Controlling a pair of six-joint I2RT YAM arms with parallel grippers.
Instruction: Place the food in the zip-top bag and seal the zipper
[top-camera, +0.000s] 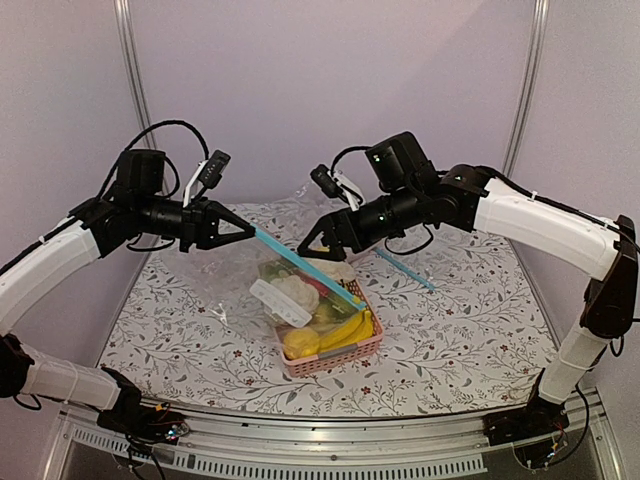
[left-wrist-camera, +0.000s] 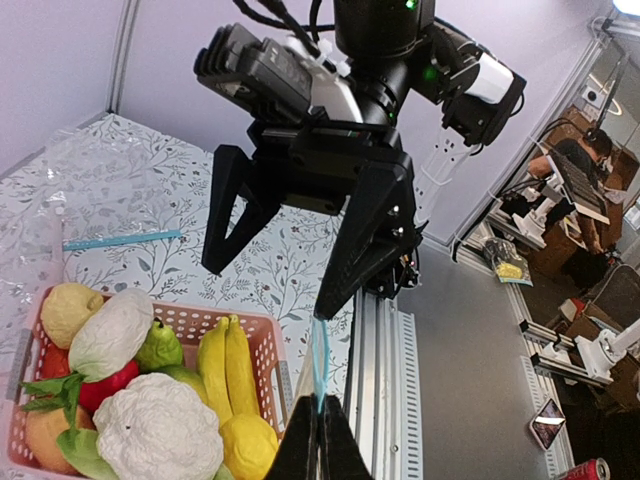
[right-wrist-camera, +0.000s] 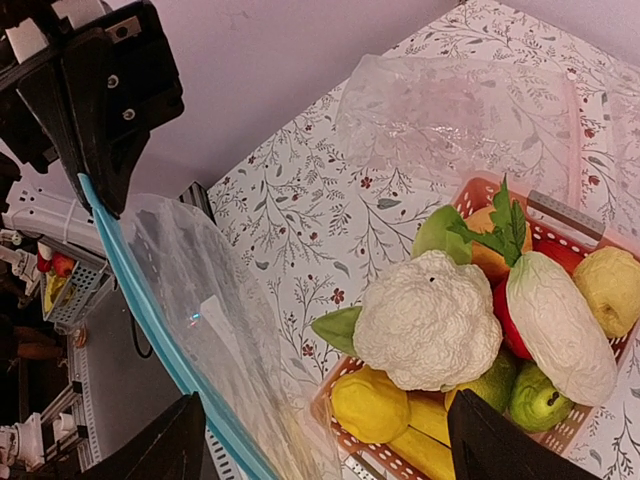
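A clear zip bag with a blue zipper strip (top-camera: 306, 270) hangs over a pink basket (top-camera: 330, 366) of play food. My left gripper (top-camera: 251, 230) is shut on the strip's upper end. My right gripper stands open just above the strip, its fingers either side of and over the bag's edge. The basket holds a cauliflower (right-wrist-camera: 425, 320), bananas (left-wrist-camera: 225, 365), a yellow fruit (right-wrist-camera: 370, 405), a pear (right-wrist-camera: 540, 397), a white leafy vegetable (right-wrist-camera: 560, 325) and several others.
Another clear bag with a blue strip (top-camera: 405, 270) lies flat behind the basket at the right. The patterned tabletop (top-camera: 460, 350) is free at the front right and ends at a metal rail in front.
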